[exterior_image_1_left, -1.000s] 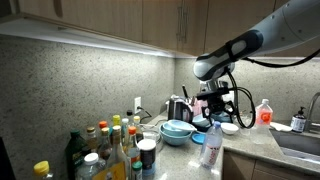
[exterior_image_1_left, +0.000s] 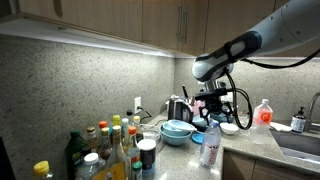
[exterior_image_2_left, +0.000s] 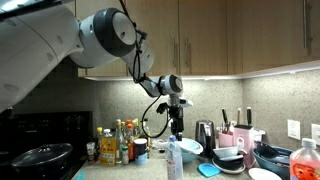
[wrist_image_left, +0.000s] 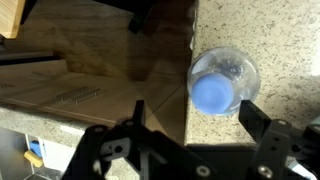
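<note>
A clear plastic bottle with a blue cap (wrist_image_left: 212, 94) stands upright near the counter's edge. In exterior view 1 the same bottle (exterior_image_1_left: 210, 147) is at the counter's front, and in exterior view 2 the bottle (exterior_image_2_left: 175, 160) is below the arm. My gripper is open in the wrist view, its two fingers wide apart at the lower edge, with the cap showing between and beyond them. From the side, the gripper (exterior_image_1_left: 214, 113) hangs just above the bottle top; whether they touch cannot be told.
Several glass bottles (exterior_image_1_left: 117, 160) and a dark mug with a white band (exterior_image_1_left: 148, 152) crowd the left. Teal bowls (exterior_image_1_left: 177, 131) stand behind. At the right is the sink (exterior_image_1_left: 298, 145); the counter ends just beside the bottle.
The arm and gripper have shifted very slightly above the bottle. The bottle stays in place.
</note>
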